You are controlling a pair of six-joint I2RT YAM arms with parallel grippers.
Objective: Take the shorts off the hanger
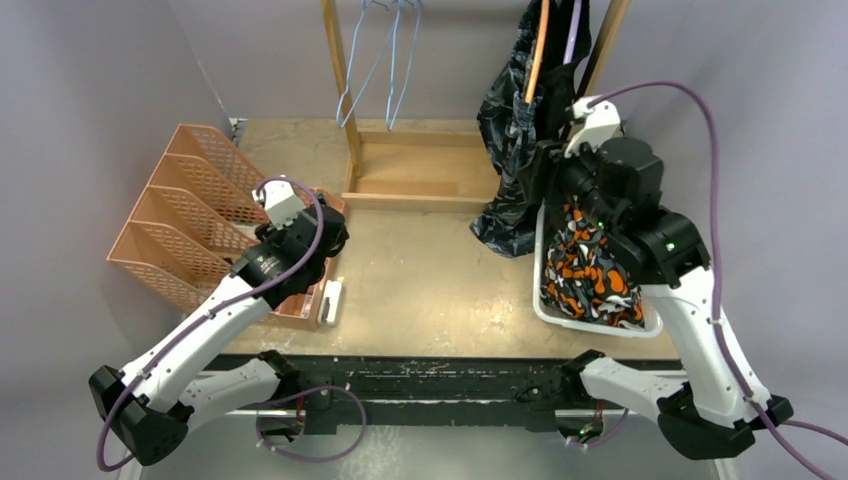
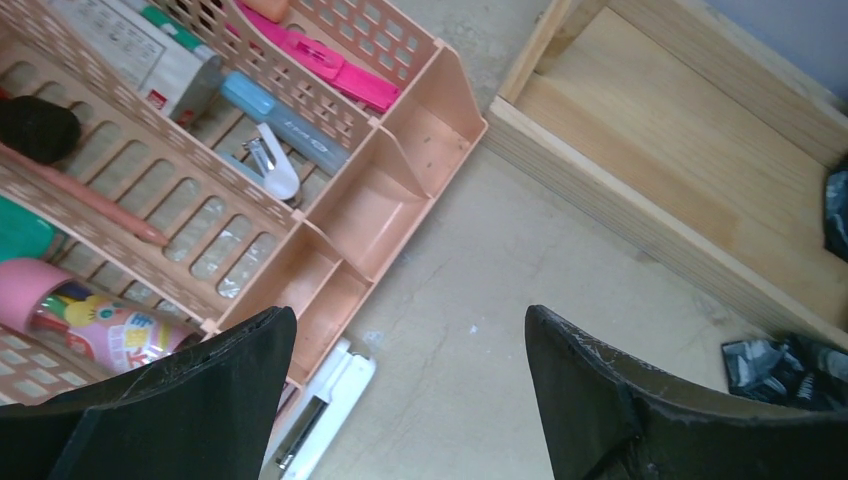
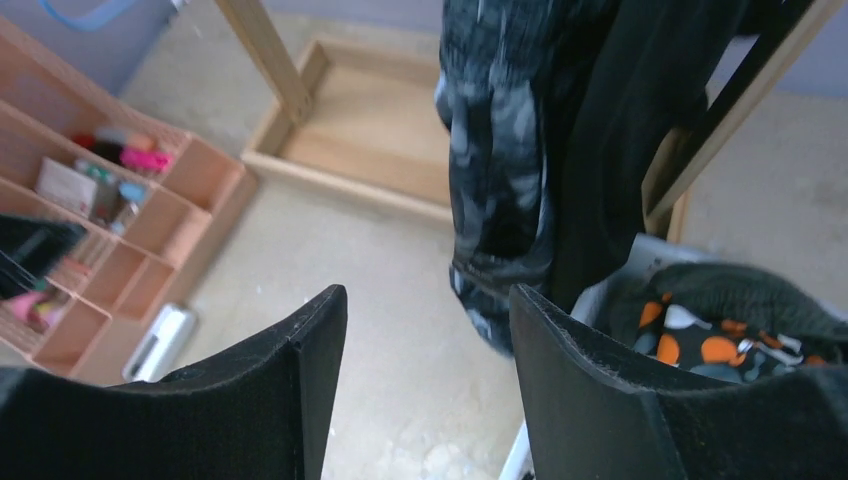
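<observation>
Dark patterned shorts (image 1: pixel 502 118) hang from an orange hanger (image 1: pixel 538 50) at the rack's right end, with a plain black garment beside them on a purple hanger (image 1: pixel 572 32). In the right wrist view the shorts (image 3: pixel 492 150) hang beyond the fingertips, with no cloth between the fingers. My right gripper is open, and in the top view it stands over the lower part of the hanging garments. My left gripper stands open and empty above the table, at the right edge of the organizer.
A white basket (image 1: pixel 590 326) with orange-and-black patterned cloth lies under my right arm. The pink organizer (image 1: pixel 300 322) occupies the left. Blue hangers (image 1: pixel 392 80) hang empty on the wooden rack (image 1: pixel 415 203). The table's middle is clear.
</observation>
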